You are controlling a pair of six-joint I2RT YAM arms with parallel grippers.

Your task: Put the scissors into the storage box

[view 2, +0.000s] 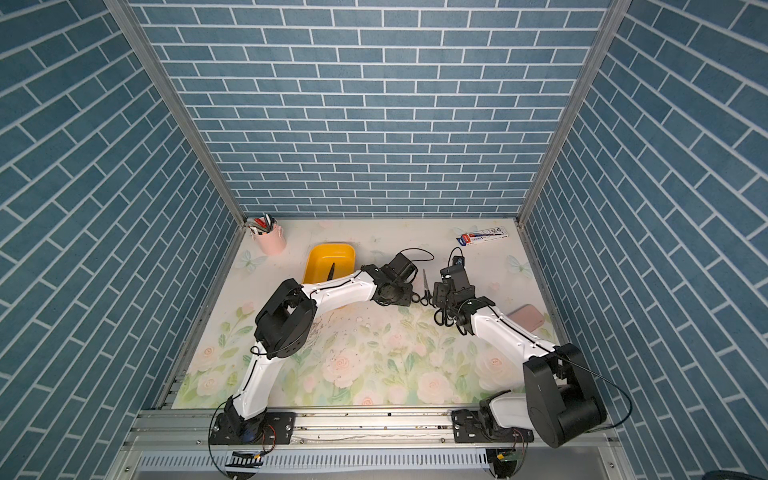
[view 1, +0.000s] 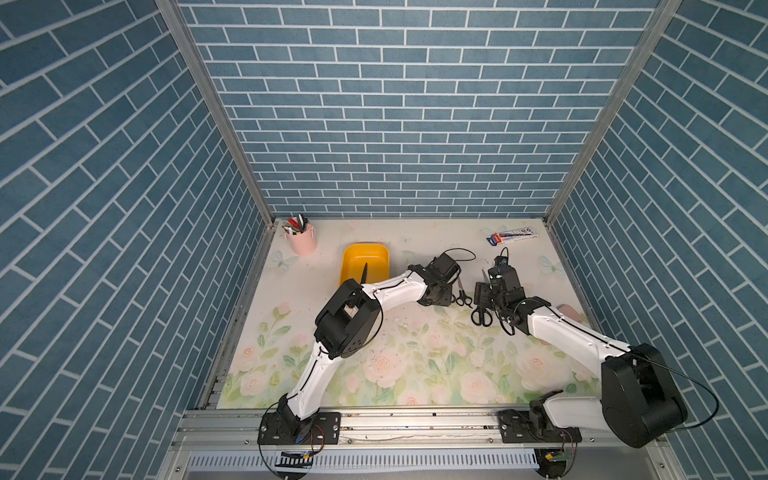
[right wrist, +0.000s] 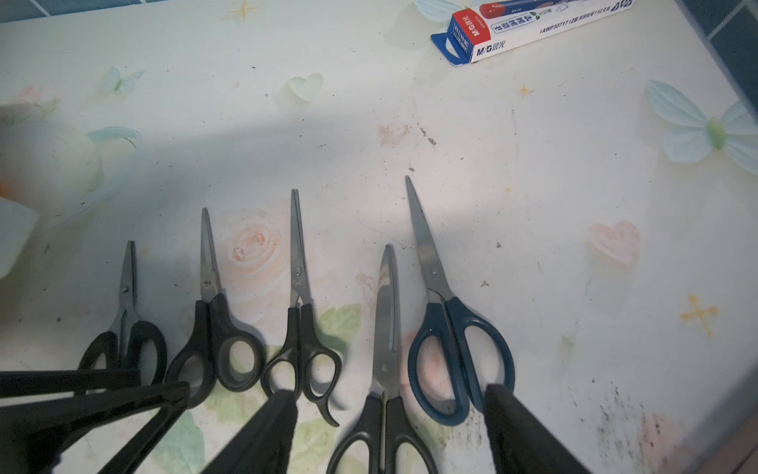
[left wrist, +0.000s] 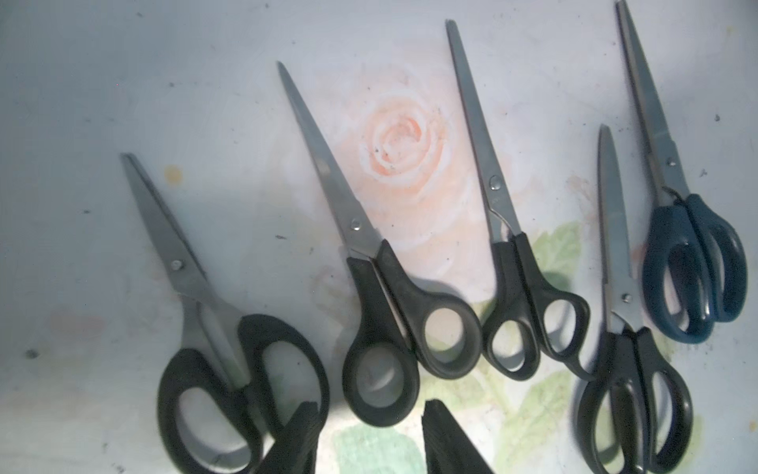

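Note:
Several scissors lie in a row on the flowered table: black-handled pairs (left wrist: 371, 363) and a blue-handled pair (right wrist: 442, 347) at the right end. Both grippers hover over them. My left gripper is open above the left part of the row, its fingers apart with nothing between. My right gripper stands with fingers apart around the handle region of the black pair left of the blue one, above it as far as shows. The yellow storage box (view 1: 365, 254) sits behind the left arm, with a dark object inside.
A pink pen cup (view 1: 301, 238) stands at the back left. A boxed item (view 1: 512, 235) lies at the back right, and a pink pad (view 2: 525, 318) at the right edge. The front and left of the table are clear.

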